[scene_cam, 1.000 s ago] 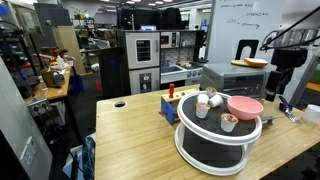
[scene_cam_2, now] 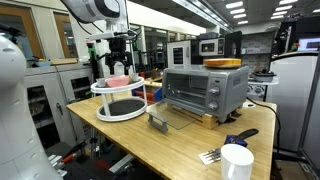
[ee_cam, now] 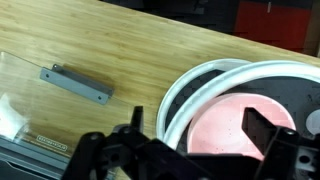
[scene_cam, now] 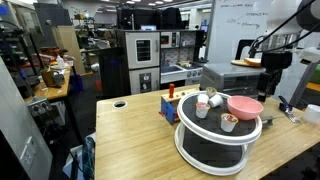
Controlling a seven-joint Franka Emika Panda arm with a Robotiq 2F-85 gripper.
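A pink bowl [scene_cam: 244,107] sits on the upper level of a round, two-tiered black-and-white stand [scene_cam: 213,153]. Several small cups, one of them a patterned cup [scene_cam: 229,122], share that level with it. Seen from the wrist, my gripper is open above the stand, nothing between its fingers. Its right finger overlaps the pink bowl [ee_cam: 220,112] in that view, while the left one shows over the wooden table. The gripper is apart from the bowl, higher up, in exterior view 1.
A silver toaster oven [scene_cam_2: 205,90] stands beside the stand. On the table are a grey metal handle-like piece [scene_cam_2: 158,122], a white mug [scene_cam_2: 236,162], a fork and a dark utensil. The left part of the table [scene_cam: 125,140] is mostly clear.
Over the last second my arm has moved left in exterior view 1, from the right edge towards the space above the bowl. The bowl and stand have not moved.
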